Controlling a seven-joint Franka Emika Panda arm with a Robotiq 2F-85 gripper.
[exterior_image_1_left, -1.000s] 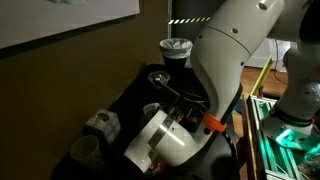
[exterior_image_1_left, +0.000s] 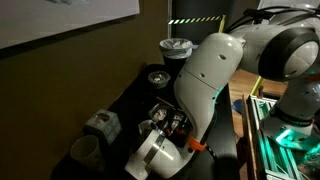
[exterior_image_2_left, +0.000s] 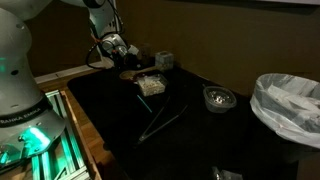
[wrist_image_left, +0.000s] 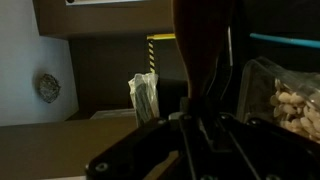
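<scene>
A long brown wooden utensil, perhaps a spoon (wrist_image_left: 200, 40), runs from the top of the wrist view down to my gripper, whose dark fingers appear shut on it. Its blurred upper part stands close to the camera. In exterior view 2 a brown wooden piece (exterior_image_2_left: 132, 73) shows near the arm's end at the far left of the dark table. The fingertips are too small and dark to make out there. Exterior view 1 has them hidden behind the white arm.
Beside the gripper sits a clear container of pale pieces (wrist_image_left: 292, 105), with a blue stick (wrist_image_left: 285, 40) nearby. A bowl (exterior_image_2_left: 219, 98), dark sticks (exterior_image_2_left: 165, 122) and a white-lined bin (exterior_image_2_left: 288, 105) stand farther off. A white box (exterior_image_1_left: 103, 124) and a cup (exterior_image_1_left: 87, 150) stand near the wall.
The white arm has shifted and turned, its orange band moving left and lower in exterior view 1. More of the clear container beside it shows now.
</scene>
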